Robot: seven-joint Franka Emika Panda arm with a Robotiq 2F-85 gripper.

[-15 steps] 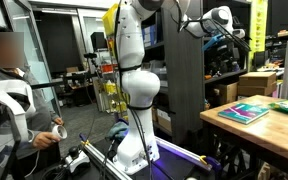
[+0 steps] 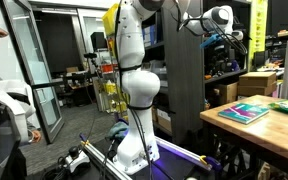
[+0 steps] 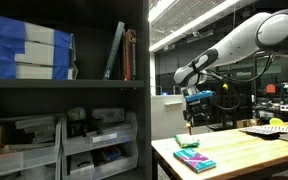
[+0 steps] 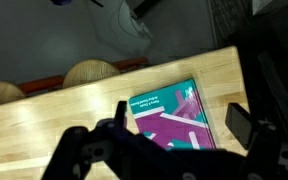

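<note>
A thin teal-and-purple book (image 2: 242, 113) lies flat on the wooden table, close to its edge. In the wrist view the same book (image 4: 174, 105) shows below my gripper, which is open with its dark fingers (image 4: 120, 114) spread to either side of the book. The gripper's lower parts hide part of the book's bottom end. My gripper (image 3: 190, 124) hangs above the table in the second exterior view, clear of the book (image 3: 194, 159), and nothing shows in its fingers.
A second book with a green cover (image 3: 187, 139) lies behind the first. A grid-patterned board (image 3: 264, 130) sits farther along the table (image 3: 246, 150). Shelves with blue-and-white boxes (image 3: 32, 48) stand at left. Round stool seats (image 4: 92, 73) adjoin the table edge.
The person at the left has moved mostly out of view, leaving a hand at the edge. My arm has shifted only slightly, and the books lie where they were.
</note>
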